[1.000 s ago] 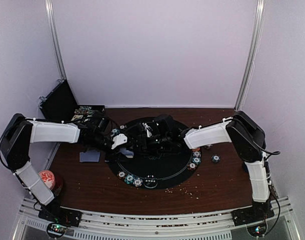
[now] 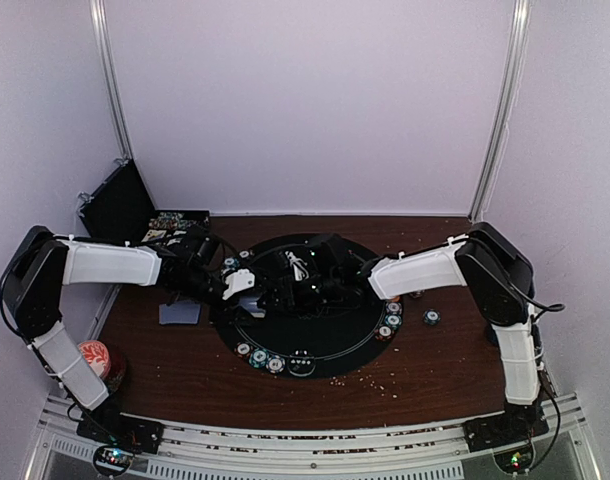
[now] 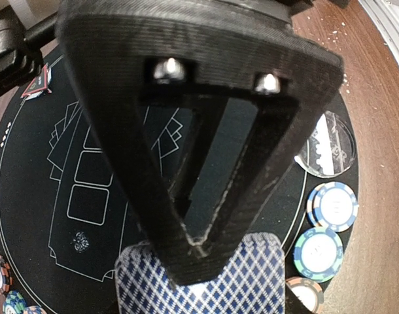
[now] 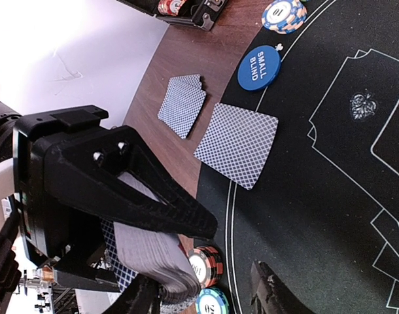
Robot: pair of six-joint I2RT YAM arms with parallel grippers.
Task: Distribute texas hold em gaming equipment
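Observation:
A deck of blue-and-white patterned cards (image 3: 255, 278) is clamped between the fingers of my left gripper. The right wrist view shows this deck (image 4: 150, 252) from the side, its edges somewhat fanned. Close beside its lower end is my right gripper, open, one finger (image 4: 144, 297) at the deck's edge; contact cannot be told. On the mat's rim one patterned card (image 4: 239, 144) lies face down by the small blind button (image 4: 259, 68). More cards (image 4: 182, 104) rest on the table. The round black mat (image 2: 330, 340) lies under both grippers.
Chip stacks (image 2: 258, 358) line the mat's front edge, and others (image 2: 389, 321) its right side. An open chip case (image 2: 120, 207) stands back left. A round red-and-white item (image 2: 95, 355) sits front left, a loose chip stack (image 2: 431, 317) right. The table's front strip has only crumbs.
The right arm shifted a little to the right. The left arm stays nearly still, with the cards in its gripper.

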